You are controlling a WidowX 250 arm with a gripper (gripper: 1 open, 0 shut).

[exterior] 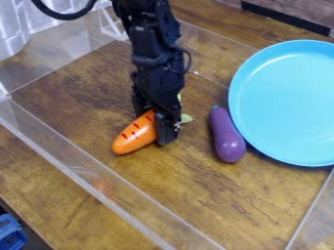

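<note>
My black gripper (156, 119) reaches down from the top centre over an orange toy carrot (132, 137) with green leaves, its fingers around the carrot's upper part. The dark fingers overlap, so whether they are closed on it cannot be told. A purple toy eggplant (225, 135) lies just right of the gripper on the wooden surface.
A large blue plate (290, 98) fills the right side. Clear plastic walls edge the wooden board (196, 200). A small blue object (8, 234) sits at the bottom left. Bare wood lies left and below.
</note>
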